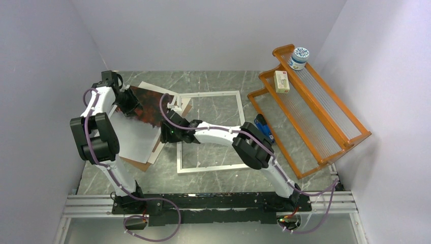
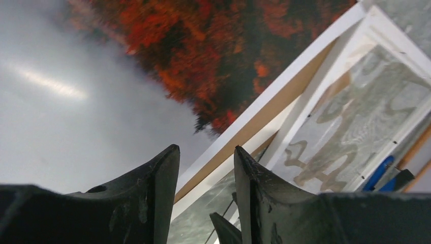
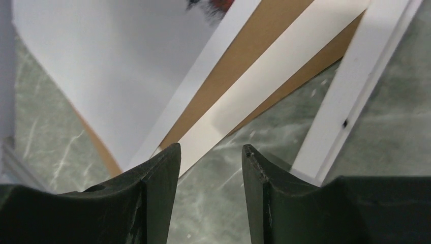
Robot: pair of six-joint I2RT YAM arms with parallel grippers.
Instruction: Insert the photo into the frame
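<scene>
The photo (image 1: 133,136), pale below with dark red foliage above, lies askew at the left of the table on white and brown sheets. Brown backing (image 3: 254,43) and a white strip (image 3: 259,84) show past its right edge. The empty white frame (image 1: 209,169) lies to its right, close to the sheets. Over the photo's upper part is my left gripper, its fingers apart with nothing held between them. My right gripper stands open by the sheets' right edge, above the table, beside the frame's left bar (image 3: 350,96).
A wooden rack (image 1: 305,132) stands at the right, carrying a jar (image 1: 299,58) and a small box (image 1: 281,82). A blue cutter (image 1: 264,128) lies between frame and rack. Bare table shows behind and in front of the frame.
</scene>
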